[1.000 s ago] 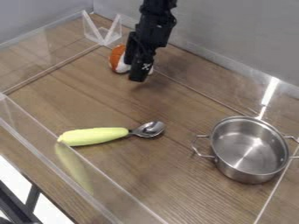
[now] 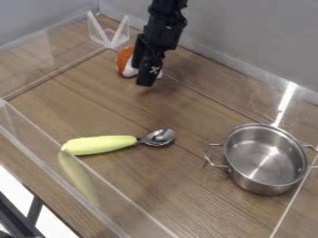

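Note:
My black gripper (image 2: 147, 74) hangs at the back middle of the camera view, fingertips low over the wooden table, directly in front of an orange and white object (image 2: 125, 61). The arm partly hides that object, and I cannot tell whether the fingers touch it or how wide they stand. A metal spoon with a yellow corn-like handle (image 2: 97, 145) lies at front left.
A steel pot (image 2: 263, 159) with two handles stands at the right. A clear rack (image 2: 108, 35) is at the back left corner. Clear walls edge the table (image 2: 162, 195); its middle is free.

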